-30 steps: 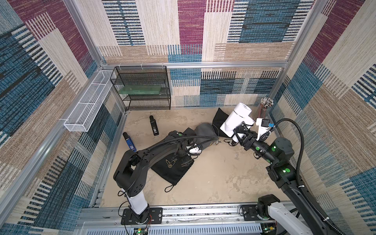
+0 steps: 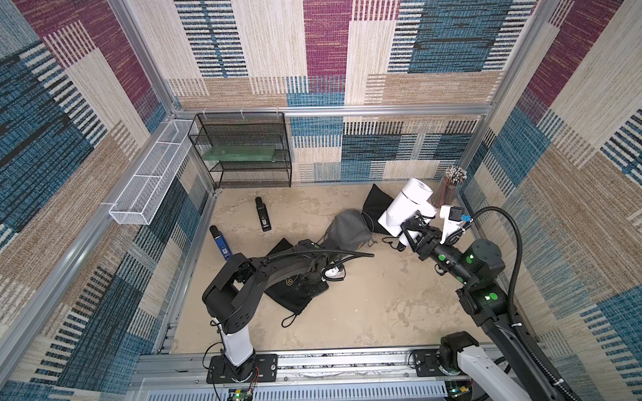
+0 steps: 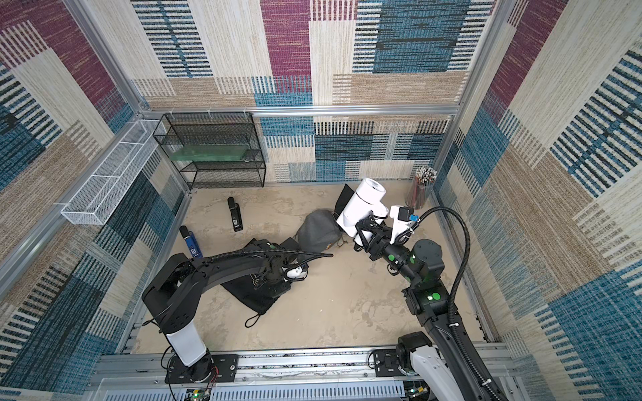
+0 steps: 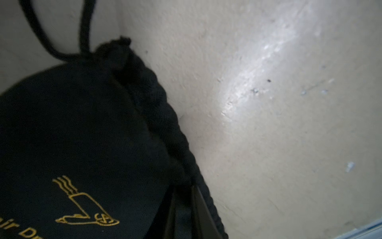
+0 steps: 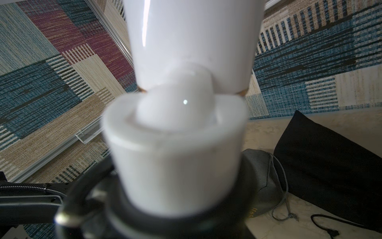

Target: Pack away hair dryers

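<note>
A white hair dryer is raised at the back right in my right gripper, filling much of the right wrist view. My left gripper is low over the edge of a black drawstring bag with a gold hair-dryer print; its finger tips are dark against the cloth, with nothing clearly held. Behind it lie a grey pouch and, under the white dryer, another black bag.
A black wire rack stands at the back left, a white wire basket hangs on the left wall. A black item and a blue one lie at left. A container of sticks is at back right. The front right table is clear.
My left arm has moved toward the front right, down over the printed bag. My right gripper and the white dryer have shifted slightly toward the front right.
</note>
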